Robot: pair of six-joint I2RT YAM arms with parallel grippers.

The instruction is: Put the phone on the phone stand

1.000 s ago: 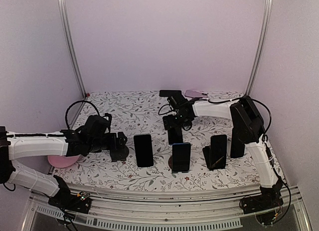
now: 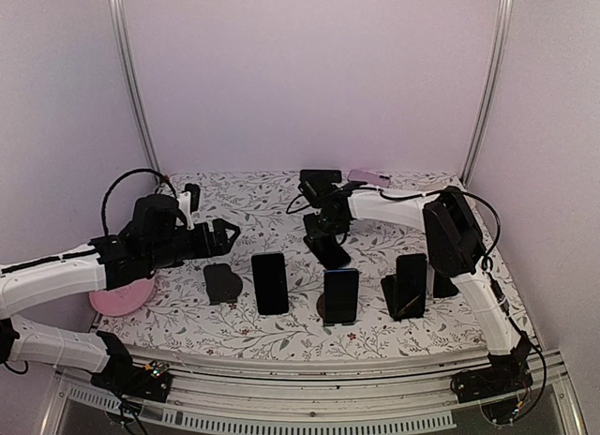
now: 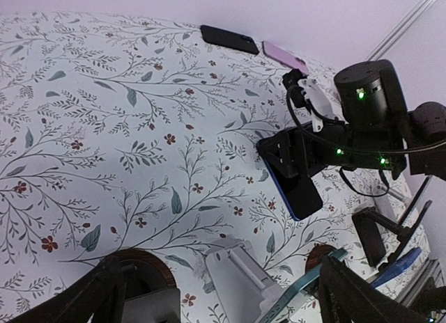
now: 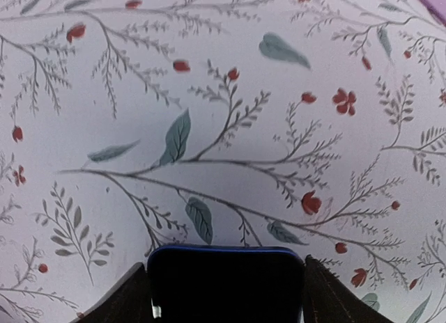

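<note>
A black phone with a blue edge [image 2: 333, 255] lies on the patterned table; my right gripper [image 2: 317, 227] is at its far end, fingers on either side of that end in the right wrist view [image 4: 224, 285]. Whether it grips is unclear. My left gripper [image 2: 217, 236] hangs open above a round-based phone stand [image 2: 221, 283] at left, nothing between its fingers. The same stand [image 3: 146, 305] shows low in the left wrist view. Other stands along the front carry upright phones [image 2: 270, 283].
A black phone [image 2: 320, 175] and a pink phone [image 2: 368, 178] lie at the back. A pink plate [image 2: 120, 299] sits at the left edge. The centre-left of the table is clear.
My left gripper has risen from near the left stand. The phone under my right gripper now lies more slanted, with that gripper slightly left at its far end.
</note>
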